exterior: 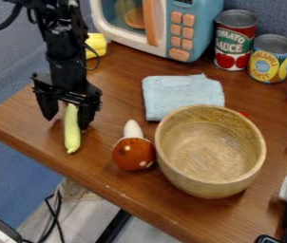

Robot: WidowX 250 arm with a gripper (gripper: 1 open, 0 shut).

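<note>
The black gripper (67, 106) hangs low at the left of the table, its fingers either side of the upper part of a pale yellow-green, long object like a corn cob or banana (71, 136). Whether the fingers are closed on it cannot be told. A wooden bowl (210, 157) and a red-brown toy mushroom (133, 152) with a white stem lie to the right of it.
A folded light-blue cloth (181, 93) lies behind the bowl. A toy microwave (146, 24), a tomato can (233, 43), a second can (271, 59) and a yellow object (95, 44) stand at the back. The front-left table is clear.
</note>
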